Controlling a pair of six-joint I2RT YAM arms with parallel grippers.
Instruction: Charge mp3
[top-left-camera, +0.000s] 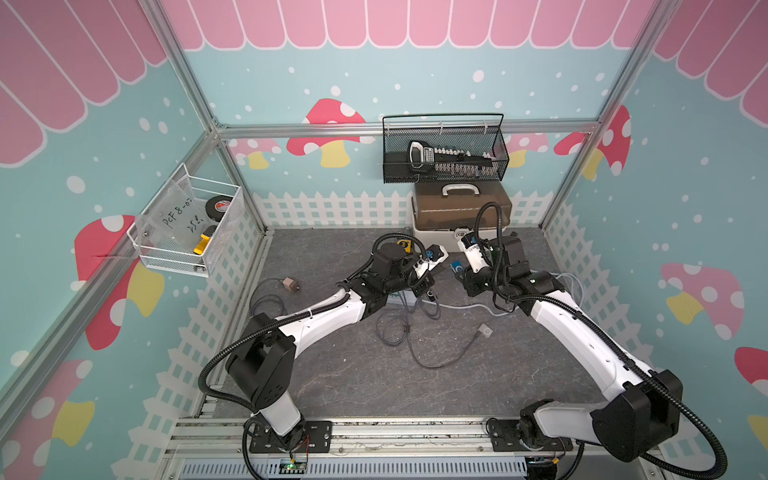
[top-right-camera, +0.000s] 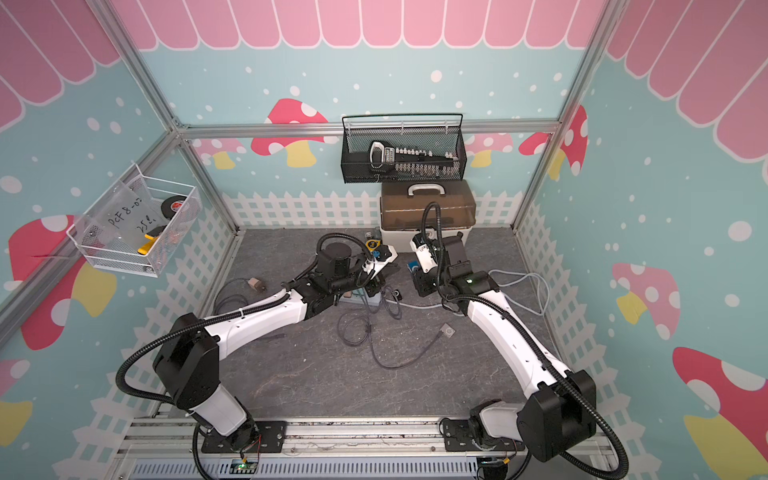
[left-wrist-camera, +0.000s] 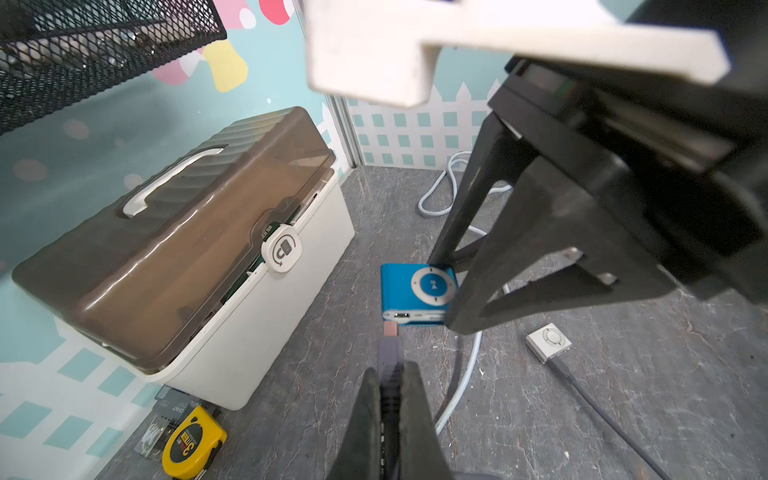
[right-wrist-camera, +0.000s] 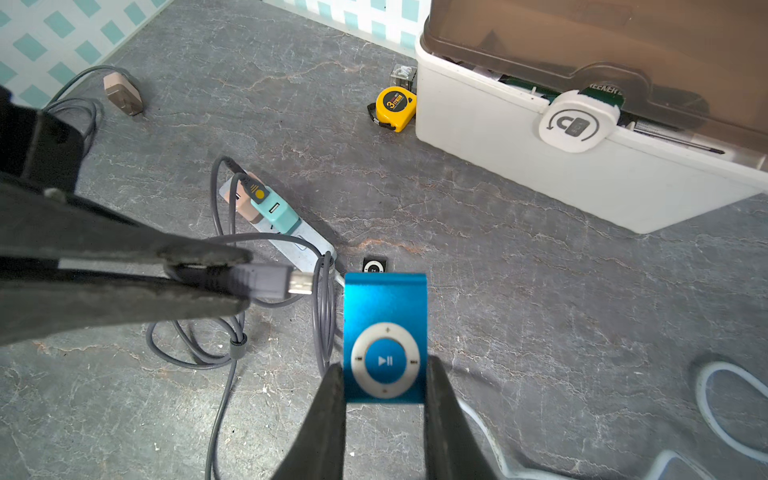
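My right gripper holds the blue mp3 player upright in the air, its small port visible in the left wrist view (left-wrist-camera: 417, 280). My left gripper is shut on a dark cable plug (right-wrist-camera: 268, 278), whose metal tip points at the player from just beside it; whether they touch is unclear. Below, a power strip (right-wrist-camera: 308, 249) carries a teal adapter (right-wrist-camera: 276, 214) with a cable in it. Grey cables lie looped around it on the floor.
A brown-lidded toolbox (right-wrist-camera: 512, 160) stands at the back, with a yellow tape measure (right-wrist-camera: 393, 109) beside it. A small black-and-white device (right-wrist-camera: 374, 264) lies by the strip. Baskets hang on the back and left walls (top-left-camera: 444, 172). The front floor is fairly clear.
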